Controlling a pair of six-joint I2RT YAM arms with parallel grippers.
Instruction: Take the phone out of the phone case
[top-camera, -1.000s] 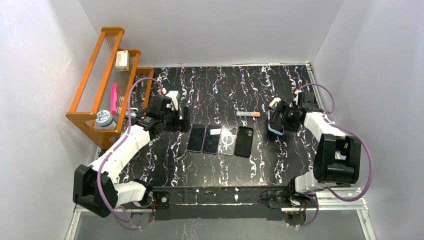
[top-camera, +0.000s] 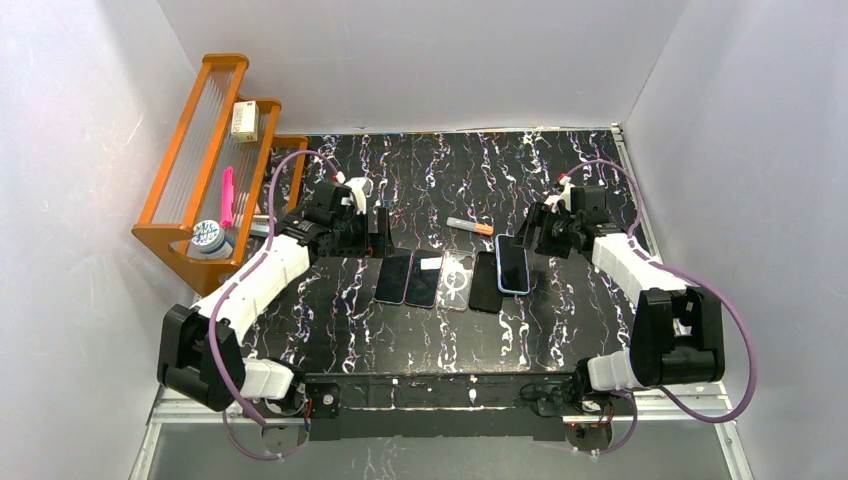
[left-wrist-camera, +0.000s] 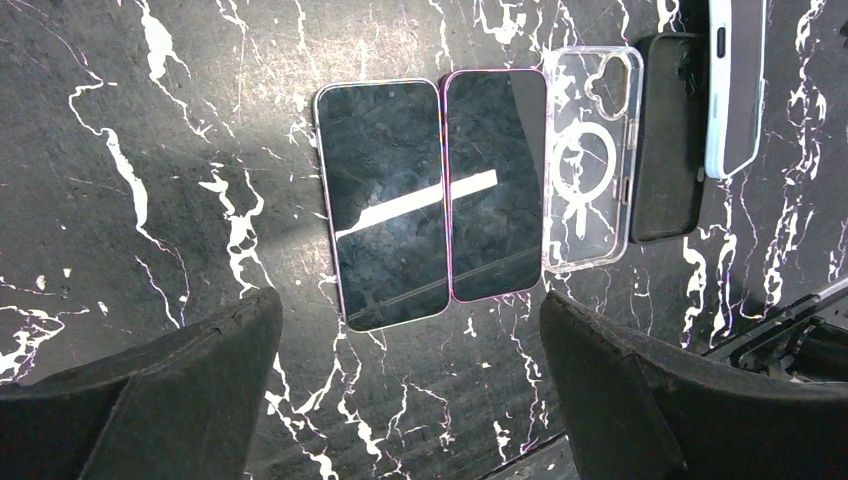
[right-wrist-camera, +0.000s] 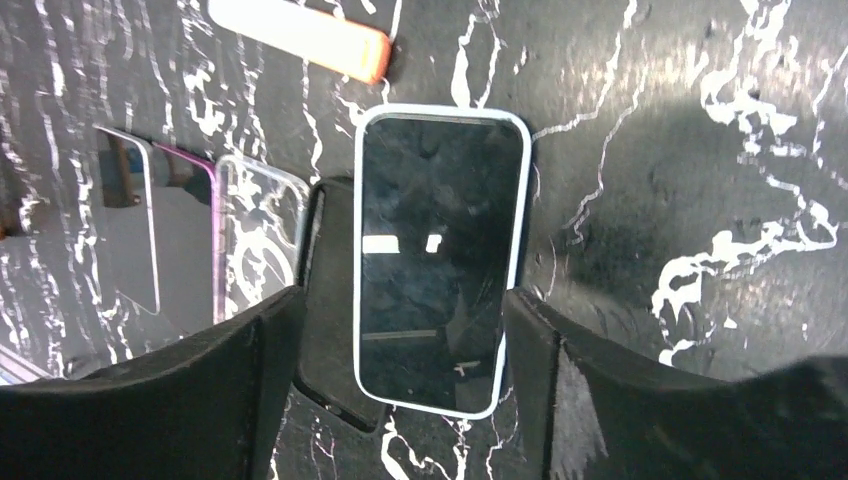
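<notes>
A phone in a light blue case (top-camera: 512, 268) lies screen up, its left edge overlapping a black phone case (top-camera: 485, 284). The right wrist view shows the blue-cased phone (right-wrist-camera: 440, 250) between and beyond the spread fingers of my right gripper, which is open. From above, that gripper (top-camera: 537, 228) hovers by the phone's upper right corner. My left gripper stands open and empty near two bare phones, a dark one (left-wrist-camera: 385, 200) and a pink-rimmed one (left-wrist-camera: 495, 210). Beside the pink-rimmed phone is a clear case (left-wrist-camera: 590, 160).
An orange and white marker (top-camera: 470, 226) lies behind the row. On the left stands a wooden shelf (top-camera: 215, 130) holding small items. The marble tabletop is clear in front of the row and behind the marker.
The blue-cased phone has moved left from the right gripper onto part of the black case. The marker has shifted left and tilted. My left gripper has moved slightly right.
</notes>
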